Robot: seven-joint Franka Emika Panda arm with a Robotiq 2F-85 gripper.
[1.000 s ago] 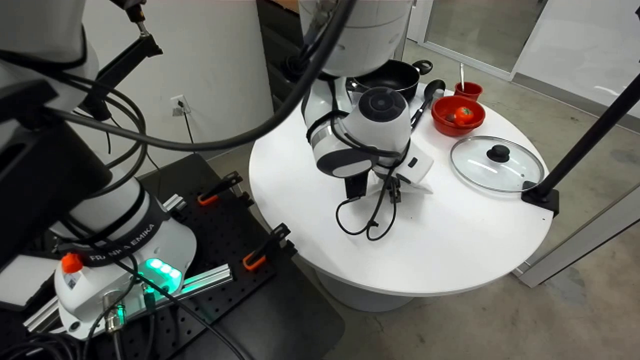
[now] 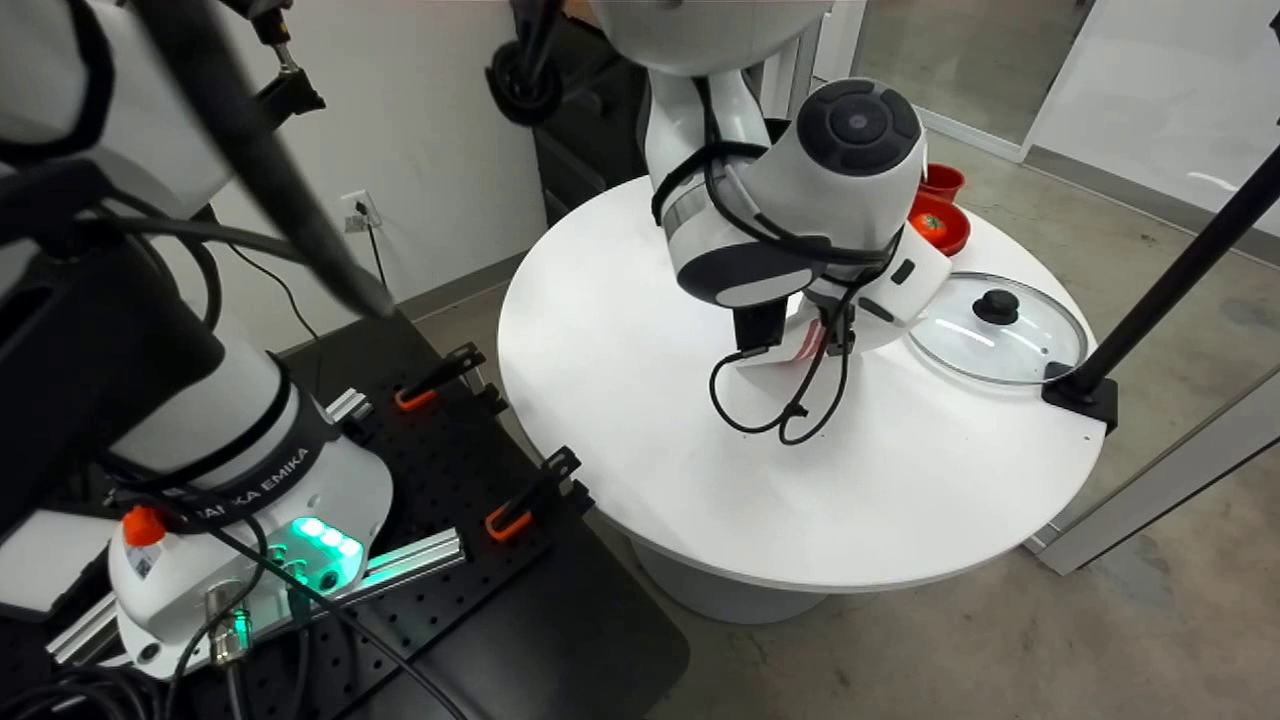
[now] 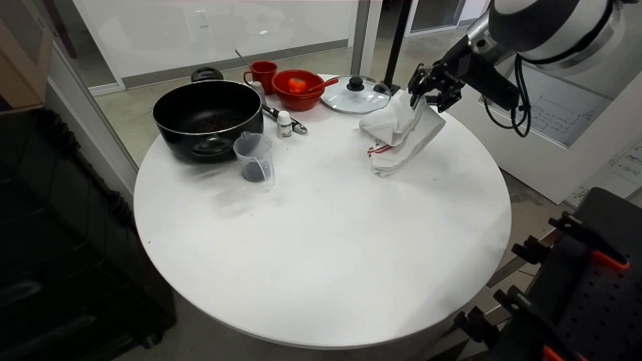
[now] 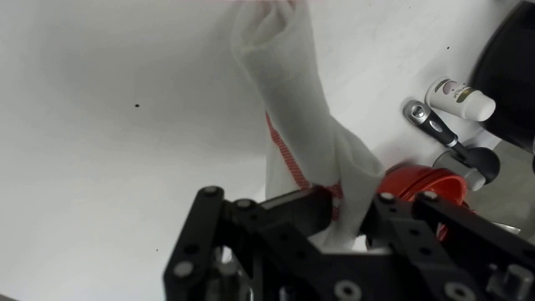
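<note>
A white towel (image 3: 406, 132) with red stripes hangs in folds below my gripper (image 3: 424, 99), at the right rear of the round table. In the wrist view the towel (image 4: 301, 110) runs up to my gripper, and a bunched part of it is pinched between the dark fingers. The fingers are shut on this cloth. Whether the towel's lower end touches the tabletop is hard to tell. From exterior view 1 the arm covers most of the towel (image 2: 801, 341), and the fingertips are hidden.
A glass lid (image 3: 355, 96) lies near the towel, close to a black pole. Red bowls (image 3: 298, 90) holding a tomato, a red mug (image 3: 263, 75), a small white bottle (image 3: 284, 124), a clear jug (image 3: 254, 157) and a black pot (image 3: 207, 120) stand leftward. The table's front (image 3: 325, 258) is bare.
In exterior view 1, the arm and gripper have moved right and toward the back, nearer the lid and bowls. The arm now covers the pot and part of the bowls.
</note>
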